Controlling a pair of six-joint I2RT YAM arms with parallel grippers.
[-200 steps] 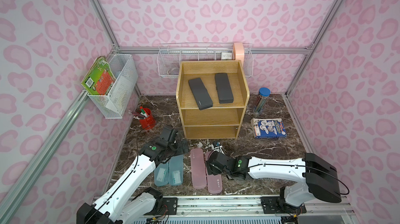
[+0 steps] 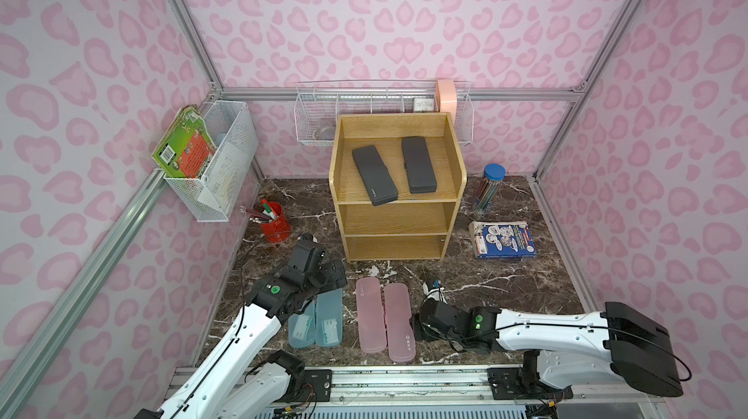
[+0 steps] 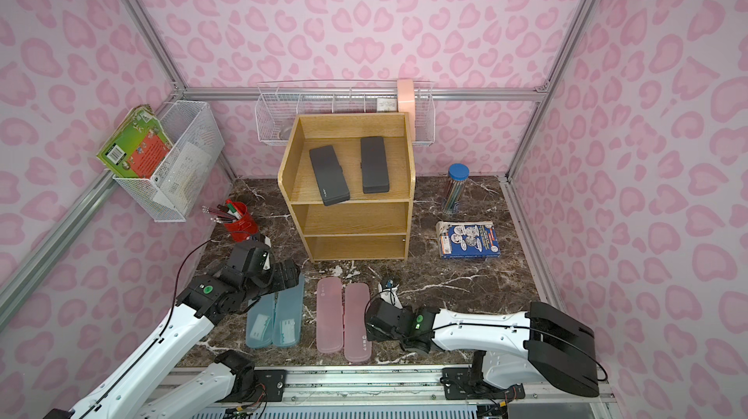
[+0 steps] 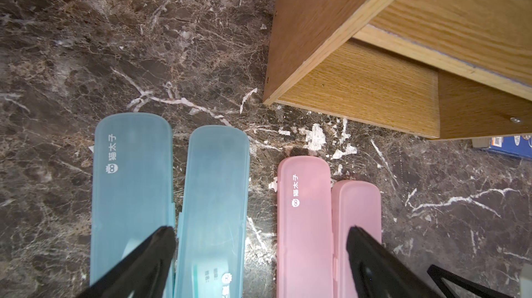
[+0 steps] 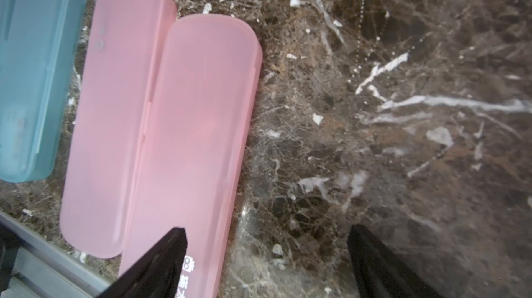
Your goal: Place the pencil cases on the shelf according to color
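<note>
Two pink cases [image 2: 371, 313] lie side by side on the dark marble table, in front of the shelf. Left of them rest two blue cases [image 4: 133, 187], partly covered by my left arm in the top views. On the top tier of the wooden shelf [image 2: 397, 218] lie two dark grey cases [image 2: 419, 165], the left one slanting. In the left wrist view my left gripper is open above the blue and pink cases, empty. At the right pink case's right side, my right gripper has its fingers spread, holding nothing; one fingertip overlaps the case's near end.
The shelf's middle and bottom tiers are bare. A red pen cup [image 2: 276, 224] stands at the left. On the right are a blue-lidded jar [image 2: 488, 188] and a blue box [image 2: 503, 239]. Bare marble lies between them and my right arm.
My right arm has moved rightward, uncovering more of the right pink case. The left arm has shifted slightly, its gripper ending a little further left. The cases have stayed in place.
</note>
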